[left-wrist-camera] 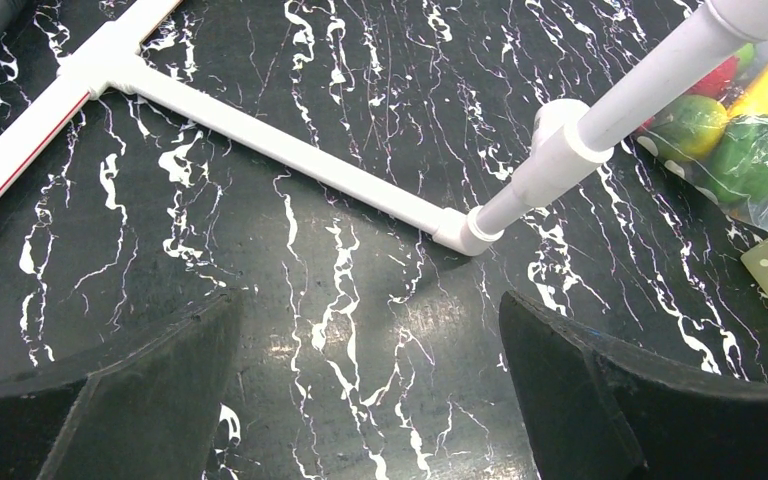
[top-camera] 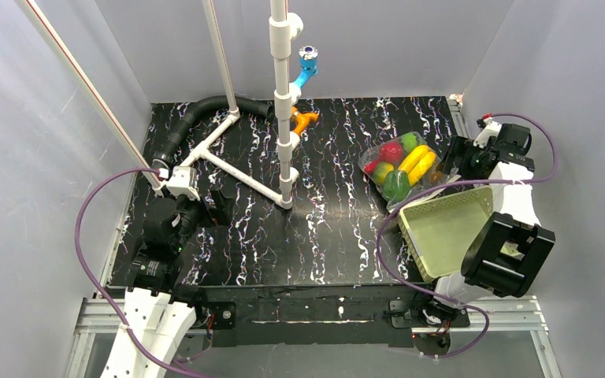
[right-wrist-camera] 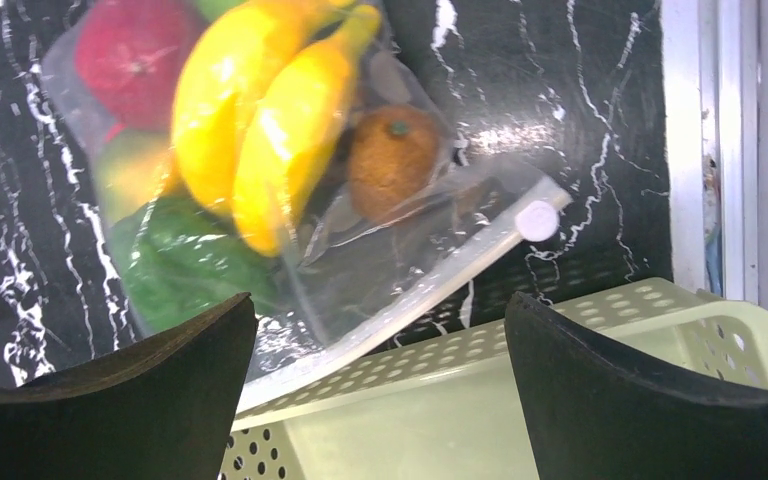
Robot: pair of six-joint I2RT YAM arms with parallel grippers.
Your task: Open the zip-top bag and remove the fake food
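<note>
A clear zip top bag [top-camera: 398, 167] full of fake food lies on the dark marbled table at the right. Through its plastic show yellow bananas [right-wrist-camera: 295, 130], a red fruit [right-wrist-camera: 135, 60], a green pepper-like piece [right-wrist-camera: 185, 255] and an orange [right-wrist-camera: 392, 160]. Its white slider strip [right-wrist-camera: 430, 290], with a round slider [right-wrist-camera: 537, 221] near one end, runs along the basket's rim. Over the bag's strip side, my right gripper hangs open and empty. Far to the left, my left gripper is open above bare table.
A pale green basket [top-camera: 413, 248] stands in front of the bag. A white pipe frame [top-camera: 283, 118] with blue and orange hooks rises mid-left, between my left gripper and the bag. The table's centre [top-camera: 327, 236] is clear.
</note>
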